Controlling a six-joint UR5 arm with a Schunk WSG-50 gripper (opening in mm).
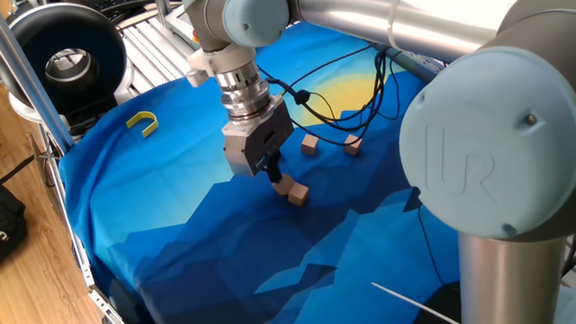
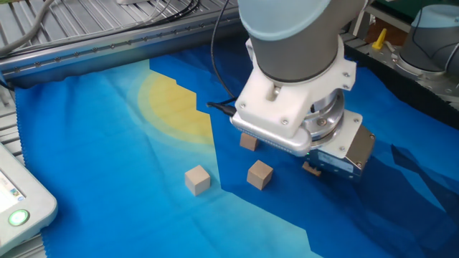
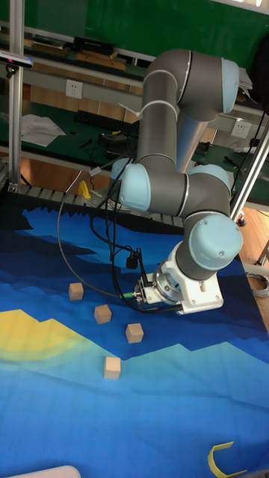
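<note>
My gripper (image 1: 274, 177) points down at the table, its dark fingers close together in one narrow column with nothing visible between them. Right by the fingertips is a wooden cube (image 1: 283, 185); a second wooden cube (image 1: 299, 195) sits against it on the far side from the fingers. From exterior view 2, only part of a wooden cube (image 2: 311, 169) shows beneath the gripper body. Two more cubes, one nearer (image 1: 310, 145) and one farther right (image 1: 353, 145), stand apart to the right of the arm's tool. In exterior view 3 the gripper's tip is partly covered by cables.
Black cables (image 1: 369, 112) loop beside the tool above the cloth. A yellow curved piece (image 1: 142, 122) lies at the far left. The blue printed cloth (image 1: 180, 261) is bare at the front left. A pale rod (image 1: 414, 303) lies near the arm's base.
</note>
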